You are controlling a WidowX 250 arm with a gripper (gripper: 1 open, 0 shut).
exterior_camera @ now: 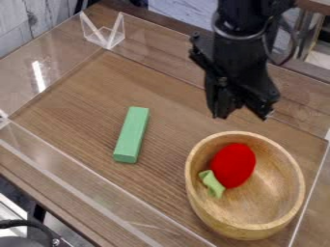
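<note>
A dark robot arm reaches down from the top right. Its gripper (236, 54) hangs over the table above and behind a round wooden bowl (273, 210), with no object visible between its fingers; how far they stand apart is hard to tell. In the bowl lie a red oval object (234, 164) and a small pale green item (211, 186). A green rectangular block (130, 135) lies on the table to the left of the bowl.
The wooden table (77, 106) is largely bare at the left and centre. A small clear plastic object (103, 27) stands at the top left. Dark cables lie at the bottom left corner.
</note>
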